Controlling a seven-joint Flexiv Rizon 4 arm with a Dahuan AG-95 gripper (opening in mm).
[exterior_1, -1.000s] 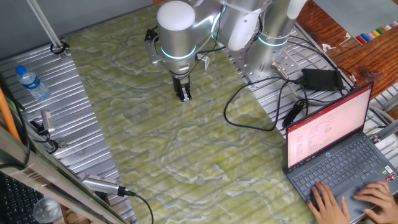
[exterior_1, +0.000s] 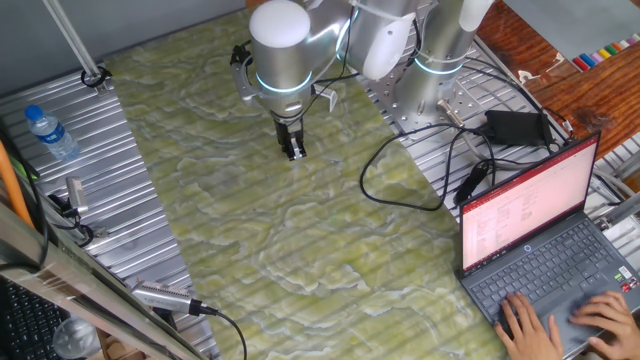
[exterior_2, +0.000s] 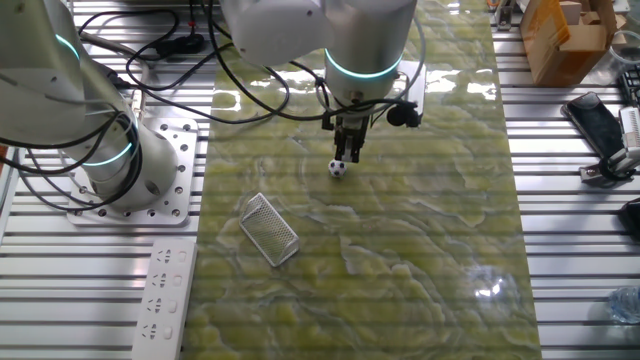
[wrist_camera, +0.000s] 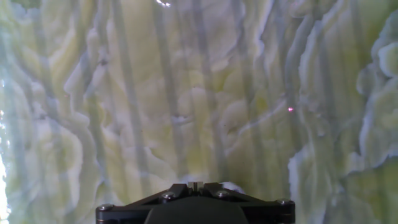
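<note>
My gripper points down over the green marbled mat. In the wrist view its two fingertips stand close together at the bottom edge, shut, with no object clearly seen between them. A small black-and-white ball (exterior_2: 337, 168) shows in exterior view 2 right by the fingertips. Whether it touches them or the mat cannot be told. Nearer that camera, a white-framed metal grater (exterior_2: 269, 230) lies flat on the mat. Neither ball nor grater is visible in exterior view 1, where the arm and gripper (exterior_1: 292, 155) cover part of the mat.
A laptop (exterior_1: 530, 235) with a person's hands on it covers the mat's near right corner in exterior view 1. A loop of black cable (exterior_1: 365, 185) lies over the right edge. A power strip (exterior_2: 165, 300) sits beside the mat. Much of the mat (exterior_1: 290, 260) is bare.
Over the last second the arm and gripper have shifted very slightly left and up in exterior view 1. Nothing else there has visibly moved.
</note>
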